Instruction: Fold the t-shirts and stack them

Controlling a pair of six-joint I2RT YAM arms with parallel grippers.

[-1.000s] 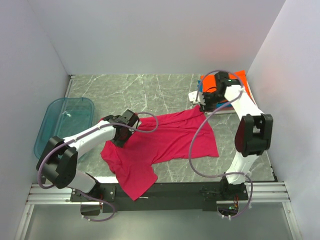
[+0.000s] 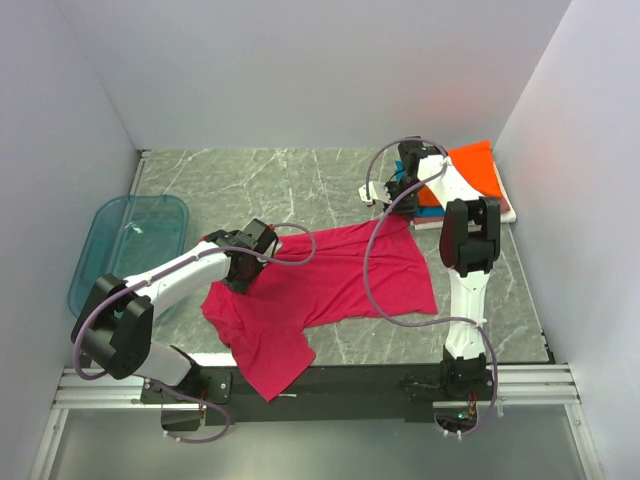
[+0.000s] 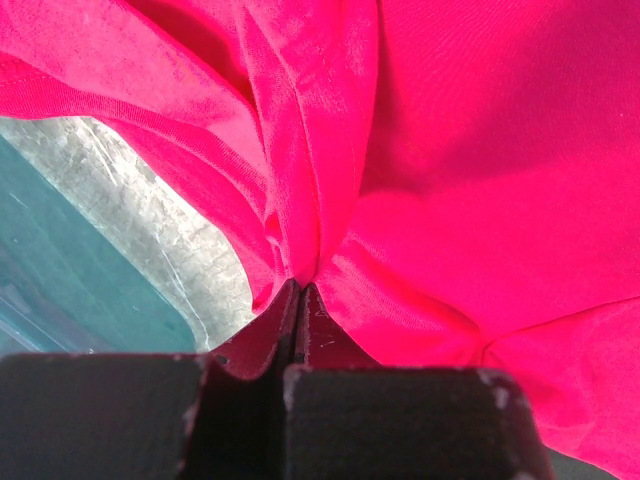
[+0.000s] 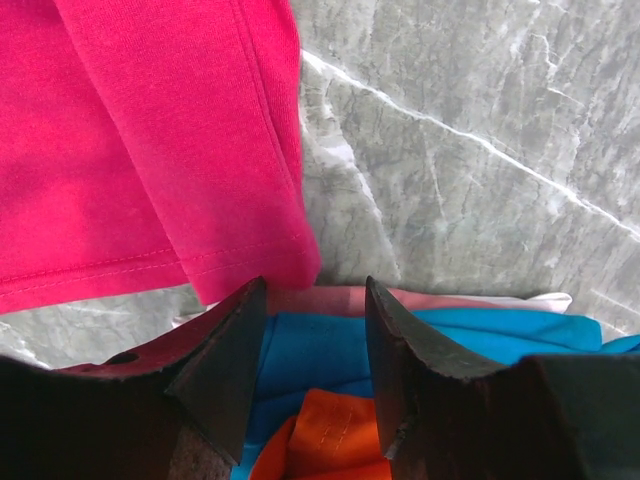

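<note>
A red t-shirt (image 2: 330, 279) lies spread over the table, partly folded along its back edge, one part hanging over the front edge. Gathered cloth of the shirt (image 3: 310, 170) runs into the tips of my left gripper, which is shut on it. At the shirt's back right corner (image 4: 255, 262), my right gripper is part open. The corner reaches toward the gap, near the left finger (image 4: 232, 345); whether it lies between the fingers is hard to tell. Below the fingers are folded blue (image 4: 500, 328) and orange (image 4: 335, 435) shirts.
The stack of folded shirts, orange on top (image 2: 476, 168), sits at the back right beside the red shirt. An empty-looking teal clear bin (image 2: 128, 240) stands at the left. Bare marble table (image 2: 300, 180) shows behind the shirt.
The right arm has swung left, bringing its gripper from over the stack's front to the red shirt's back right corner. The left arm and the shirt look unchanged.
</note>
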